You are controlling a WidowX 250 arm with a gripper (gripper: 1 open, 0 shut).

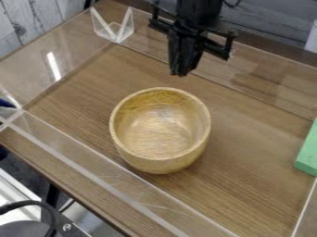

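Note:
My black gripper (181,65) hangs at the upper middle of the camera view, above and behind a round light wooden bowl (160,148). It is shut, with nothing visible between its fingers. The bowl's inside looks empty.
A green object (306,148) lies at the right edge. A clear angular holder (113,25) stands at the back left. Clear panels edge the table (247,130) on the left and front. The wooden surface around the bowl is free.

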